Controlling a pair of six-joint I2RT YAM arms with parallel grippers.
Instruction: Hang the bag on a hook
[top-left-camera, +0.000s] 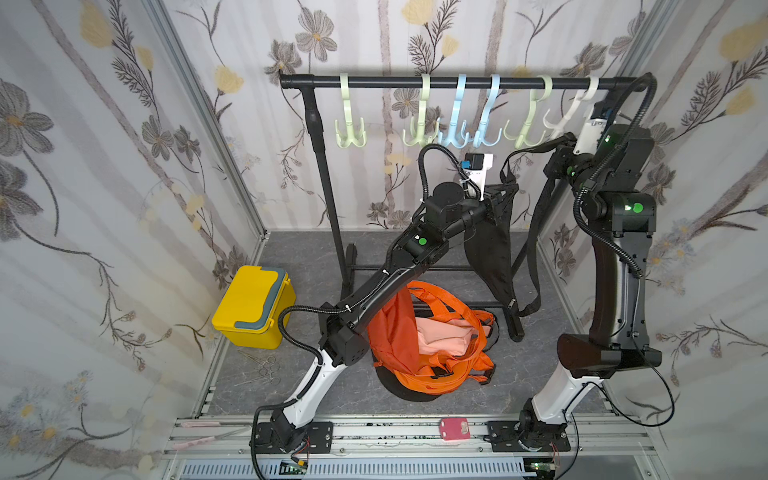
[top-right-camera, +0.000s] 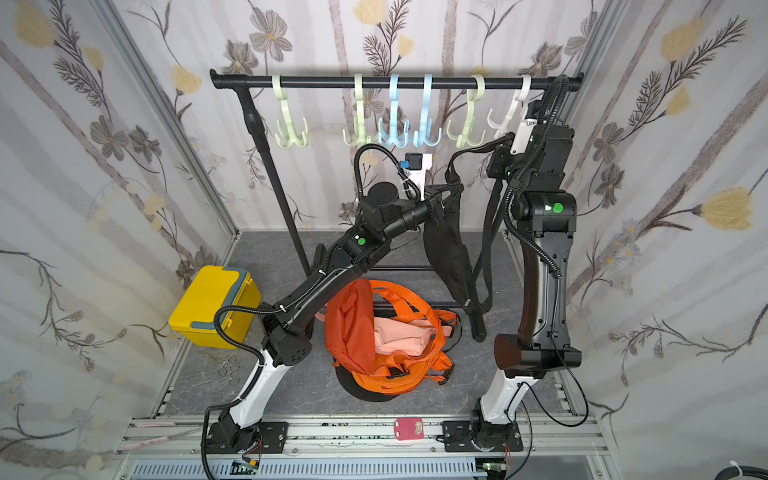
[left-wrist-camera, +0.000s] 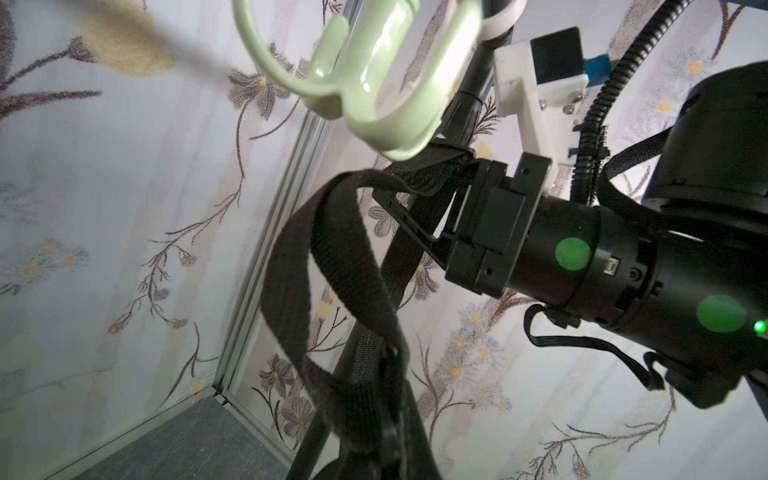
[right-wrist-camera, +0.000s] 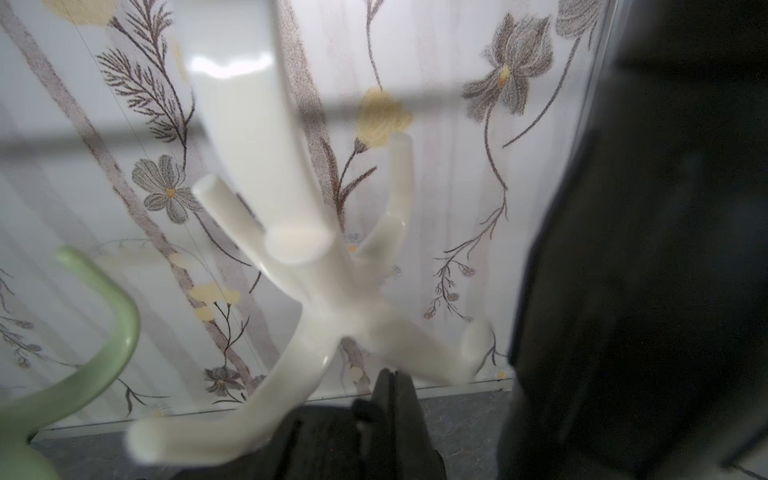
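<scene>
A small black bag (top-left-camera: 489, 260) hangs in front of the rack, its upper part in my left gripper (top-left-camera: 501, 197), which is shut. My right gripper (top-left-camera: 560, 162) is shut on the bag's black strap (top-left-camera: 544, 212); in the left wrist view this strap (left-wrist-camera: 292, 272) rises and loops over to the right gripper, just under a light green hook (left-wrist-camera: 376, 104). In the right wrist view a white hook (right-wrist-camera: 340, 304) fills the middle, with the shut dark fingers (right-wrist-camera: 389, 424) below it. No prong visibly carries the strap.
A black rail (top-left-camera: 392, 81) bears several green, blue and white hooks. Below lies an open orange backpack (top-left-camera: 444, 376) on the grey floor. Left of it stands a yellow box (top-left-camera: 248, 296). Wall panels close in on the right arm's side.
</scene>
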